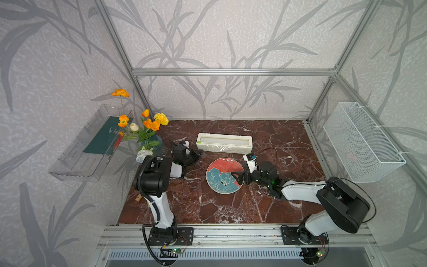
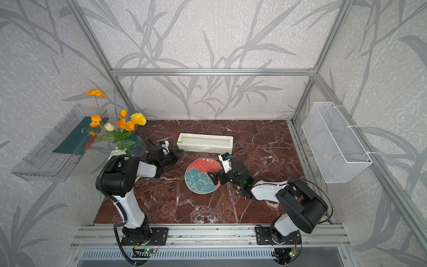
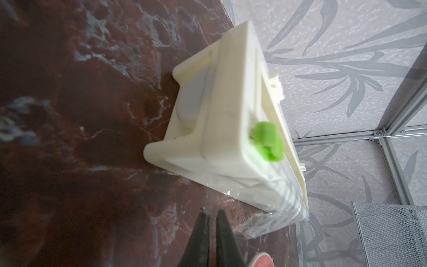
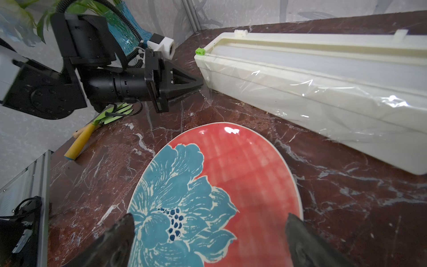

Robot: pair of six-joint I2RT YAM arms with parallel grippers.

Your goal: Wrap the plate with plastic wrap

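Observation:
A red plate (image 4: 249, 178) with a blue flower lies on the marble table. Behind it stands the white wrap dispenser (image 1: 224, 143), with clear plastic wrap (image 4: 307, 86) over its front face. A loose film edge hangs at the front in the left wrist view. My left gripper is shut near the dispenser's left front corner, apart from the film as far as shows, with nothing visible between its fingers. Over the plate's right part, my right gripper (image 1: 238, 178) is open; its fingers (image 4: 111, 247) stand wide apart above the plate, holding nothing.
A green clip (image 3: 267, 140) sits on the dispenser's left end. At the left are a flower vase (image 1: 153, 144), a clear rack (image 1: 80, 171) and yellow-handled tools (image 4: 82, 140). A white wire basket (image 1: 364, 142) hangs on the right wall. Table right of the dispenser is clear.

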